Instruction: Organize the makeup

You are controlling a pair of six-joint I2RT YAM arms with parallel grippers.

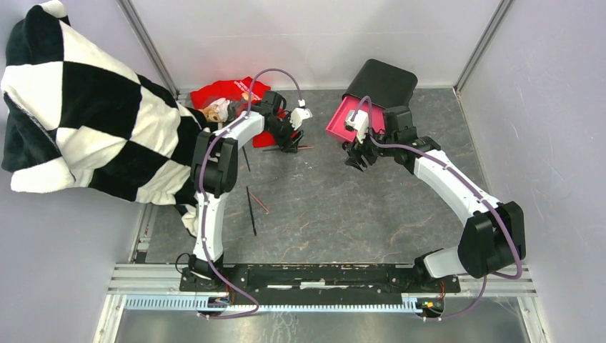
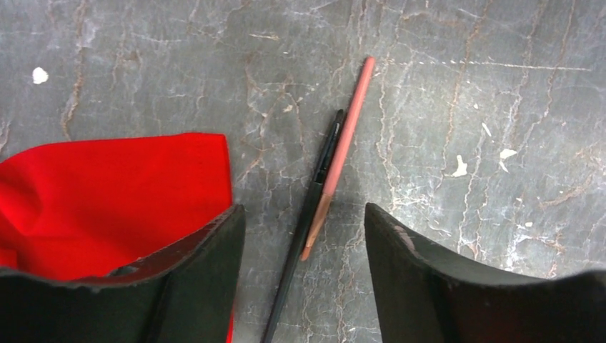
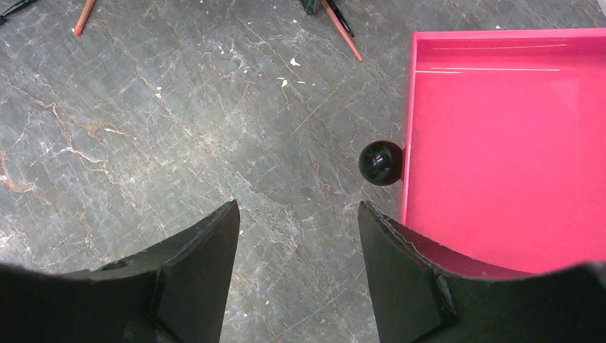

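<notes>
Below my left gripper lie a black pencil [image 2: 309, 207] and a pink pencil [image 2: 344, 143], side by side next to a red cloth [image 2: 136, 193]; its fingers stand apart, nothing visibly held. My right gripper is open over the floor beside the pink drawer [image 3: 500, 143] of a black organizer [image 1: 379, 78]. A round black knob [image 3: 380, 163] is on the drawer's front. Another black pencil [image 1: 250, 211] and pink pencil [image 1: 259, 202] lie apart in the lower left.
A checkered blanket [image 1: 100, 121] fills the left side. A red bag [image 1: 214, 91] lies at the back left. The middle and front right of the grey surface are clear.
</notes>
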